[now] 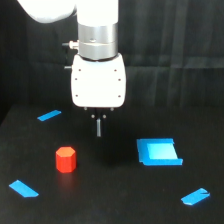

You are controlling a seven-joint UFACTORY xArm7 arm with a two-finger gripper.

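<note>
The white robot arm hangs from the top of the camera view, its gripper (98, 126) in the air left of centre, above the dark table. A thin finger shape points down below the white housing; whether the fingers are open or shut I cannot tell. A red hexagonal block (66, 159) stands on the table, lower and to the left of the gripper, apart from it. To the right lies a light blue square (160, 152) with a darker blue border.
Blue tape strips lie at the back left (49, 114), front left (24, 188) and front right (195, 197). The rest of the black table (115, 195) is clear. A dark curtain hangs behind.
</note>
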